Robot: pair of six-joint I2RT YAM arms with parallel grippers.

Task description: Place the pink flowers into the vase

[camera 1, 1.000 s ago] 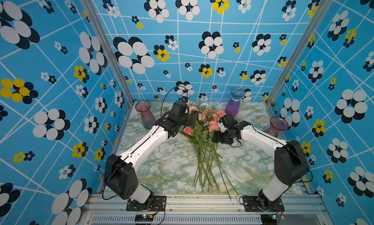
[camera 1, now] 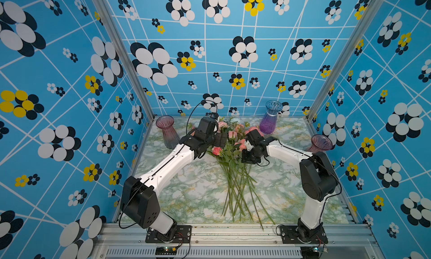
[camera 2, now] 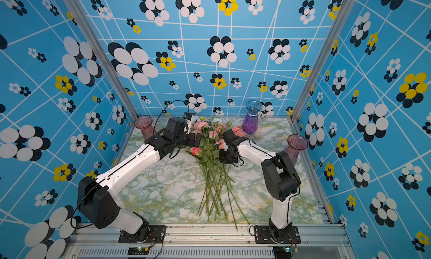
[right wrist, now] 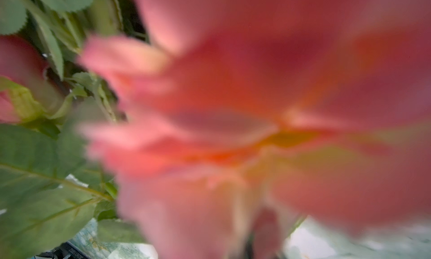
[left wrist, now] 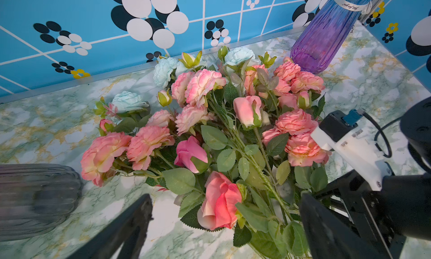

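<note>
Several pink flowers (left wrist: 220,200) lie in one bunch on the table, mixed with pale blue ones (left wrist: 130,102), their long green stems (camera 1: 238,191) pointing to the front edge. Over the left of the blossoms, my left gripper is open, with a rose and leaves beyond its fingers (left wrist: 130,227). My right gripper (camera 1: 248,156) is in among the leaves and stems at the bunch's right side. A blurred pink bloom (right wrist: 269,138) fills the right wrist view and hides its fingers. A purple-blue vase (camera 1: 269,117) stands upright behind the bunch.
A pinkish grey vase (camera 1: 168,132) stands at the back left. Another pink vase (camera 1: 319,143) is on the right, partly behind the right arm. The marble-patterned table (camera 1: 188,191) is bare left of the stems.
My right arm has moved left and slightly forward, farther into the bunch. One stem end at the front has shifted a little to the left. The left arm stays in place.
</note>
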